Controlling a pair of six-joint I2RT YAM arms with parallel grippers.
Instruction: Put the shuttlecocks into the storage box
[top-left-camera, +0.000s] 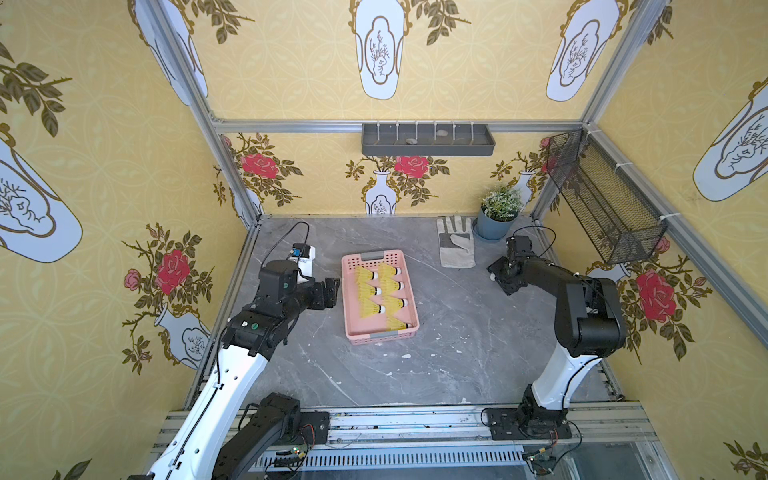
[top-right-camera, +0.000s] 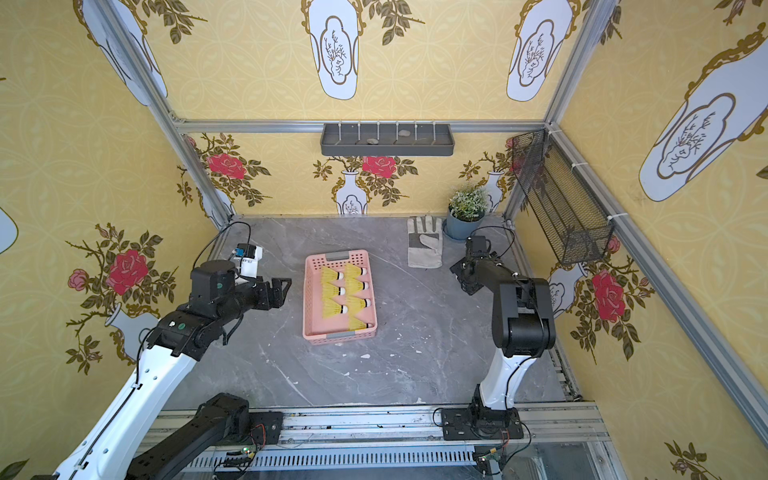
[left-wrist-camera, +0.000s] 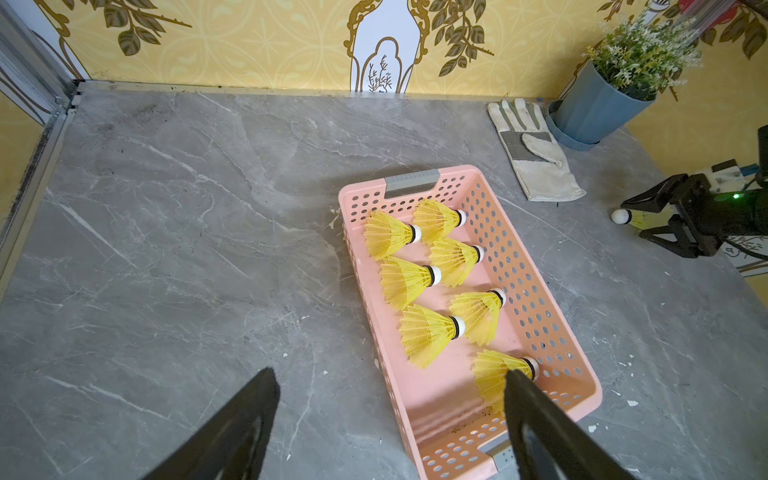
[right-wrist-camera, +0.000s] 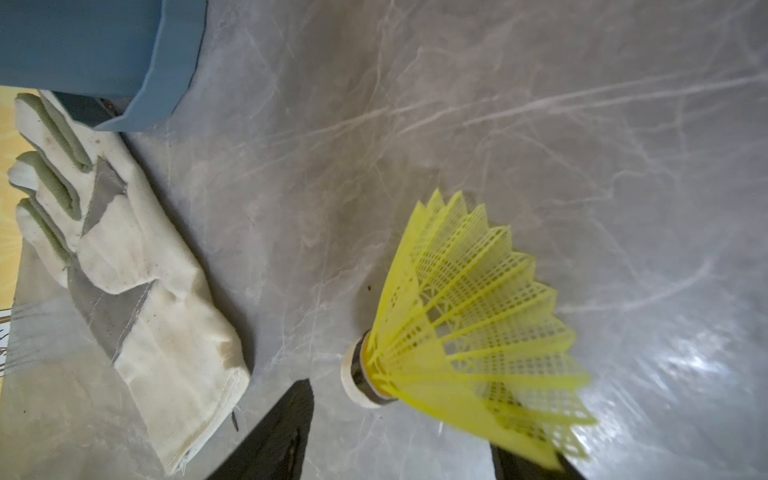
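A pink perforated basket (left-wrist-camera: 376, 336) holds several yellow shuttlecocks (left-wrist-camera: 425, 332), with white corks, in rows. A lone shuttlecock (right-wrist-camera: 472, 336) lies on the grey table at the right, near the glove. My right gripper is low over it, fingers apart either side of it; in the right wrist view the fingertips are partly hidden by its skirt. My left gripper hangs open left of the basket in the top views, with nothing between its fingers.
A work glove (top-left-camera: 456, 252) and a potted plant (top-left-camera: 494, 225) stand along the back right. A wire basket (top-left-camera: 608, 200) hangs on the right wall, a grey trough (top-left-camera: 428, 148) on the back rail. Table left of the pink basket is clear.
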